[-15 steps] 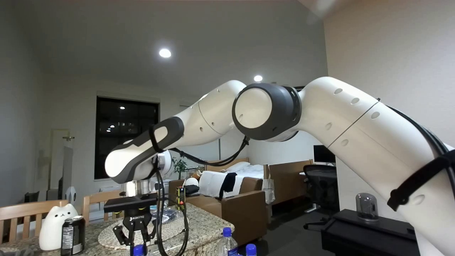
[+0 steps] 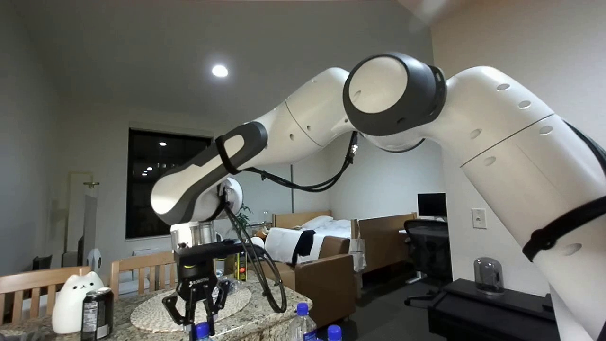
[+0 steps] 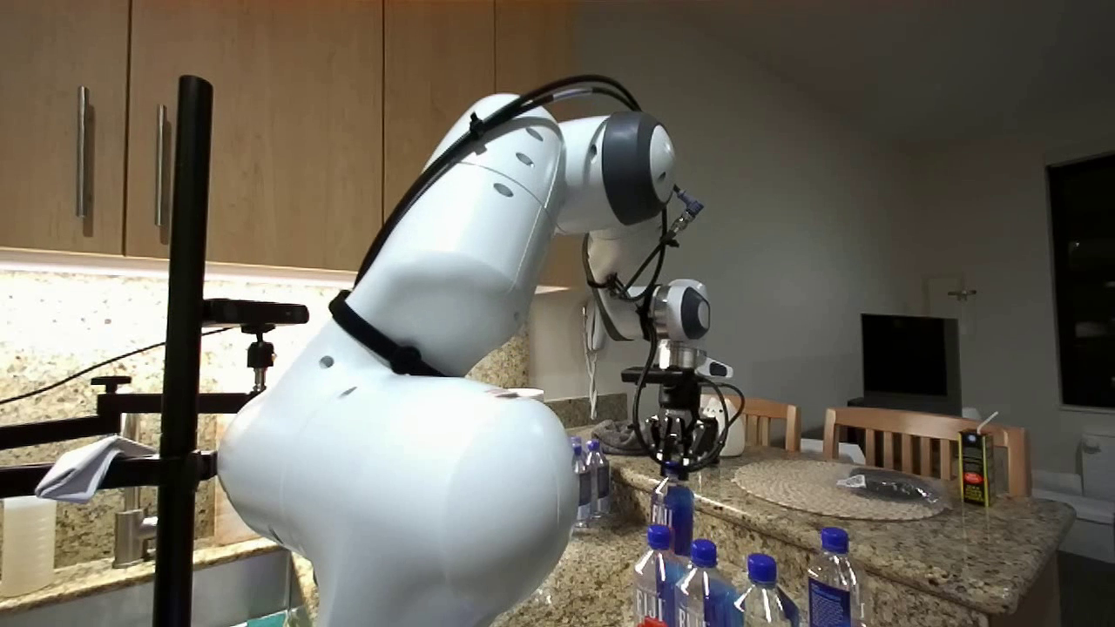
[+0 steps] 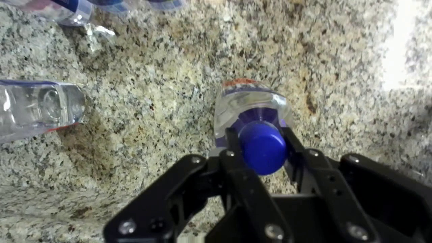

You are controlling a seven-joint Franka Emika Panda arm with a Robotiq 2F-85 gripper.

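A clear water bottle with a blue cap (image 4: 263, 149) stands beneath my gripper in the wrist view. The fingers are shut around its neck, one on each side just below the cap. In exterior view 2 the same bottle (image 3: 672, 512) hangs or stands upright under the gripper (image 3: 674, 460), behind a row of other bottles; whether its base touches the counter cannot be told. Exterior view 1 shows only its blue cap (image 2: 202, 329) between the fingertips, the rest cut off by the frame edge.
Several bottles (image 3: 702, 590) stand in front, with two more (image 3: 591, 475) near the robot's base. The raised granite counter (image 3: 805, 502) holds a round woven mat (image 3: 763, 481), a drink carton (image 3: 975, 467), a black can (image 2: 97, 313) and a white cat figure (image 2: 73, 304).
The arm's elbow has risen and shifted right in exterior view 1. The gripper and the blue cap have moved slightly right together, the wrist turning a little.
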